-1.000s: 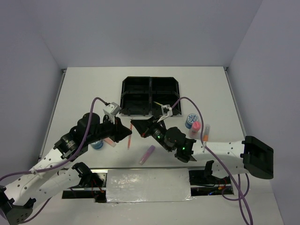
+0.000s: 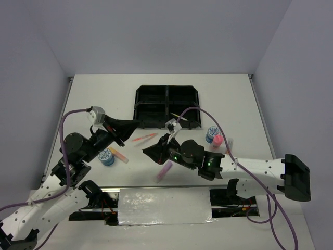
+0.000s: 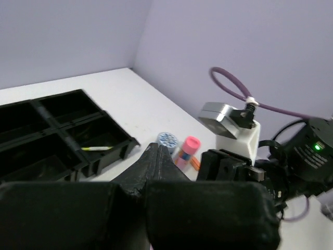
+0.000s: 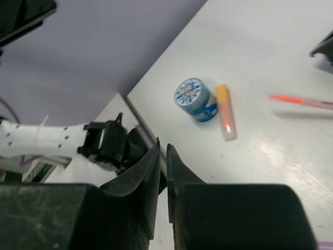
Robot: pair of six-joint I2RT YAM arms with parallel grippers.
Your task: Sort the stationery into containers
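Note:
The orange-red pen (image 2: 144,137) is loose between the arms, outside both grippers. In the right wrist view this pen (image 4: 302,100) shows at the right edge with a dark shadow beside it. My left gripper (image 2: 139,123) is over the table in front of the black box. In the left wrist view its fingers (image 3: 148,169) meet at the tips with nothing between. My right gripper is empty, a narrow gap showing between its fingers. The black divided box (image 2: 166,127) holds a yellow-green pen (image 2: 178,116) in its front right compartment.
A blue jar (image 2: 106,157) and an orange-capped marker (image 2: 118,154) sit at left; another blue jar (image 2: 213,134) and a pink-capped bottle (image 2: 217,139) stand at right. A purple marker (image 2: 164,171) lies near the front edge. The back corners are clear.
The pen was upright between both grippers; now it lies sideways, held by neither. My left gripper missed the orange-red pen between the arms, and its fingers shut on nothing. The left arm has swung back and left, away from the right one. The right gripper has parted slightly.

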